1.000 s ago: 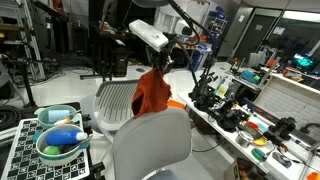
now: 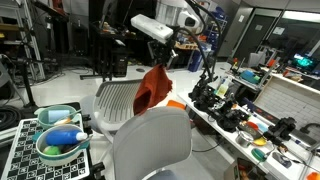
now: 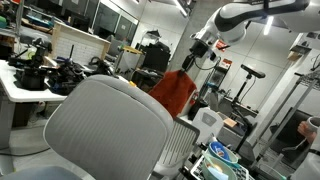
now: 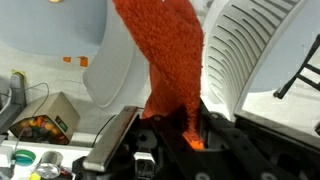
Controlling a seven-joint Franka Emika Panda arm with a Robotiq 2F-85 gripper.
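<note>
My gripper [image 2: 159,66] is shut on a red-orange cloth [image 2: 152,90], which hangs down in folds above two chairs. In the wrist view the cloth [image 4: 168,55] runs from between the fingers up past the top edge and covers much of the middle. The second exterior view shows the same cloth [image 3: 176,92] dangling clear behind a grey chair back [image 3: 100,125]. In the first exterior view, the nearer chair back [image 2: 150,145] stands below the cloth and a pale ribbed chair [image 2: 117,101] is to its left.
Teal-rimmed bins [image 2: 42,138] holding several items stand at the left on a dark rack. A long table [image 2: 205,118] crowded with tools and dark gear runs along the right. An open cardboard box [image 4: 48,115] is at the lower left of the wrist view.
The arm's upper part has risen and shifted slightly right since a second ago. The cloth hangs narrower than a second ago. It stays gripped.
</note>
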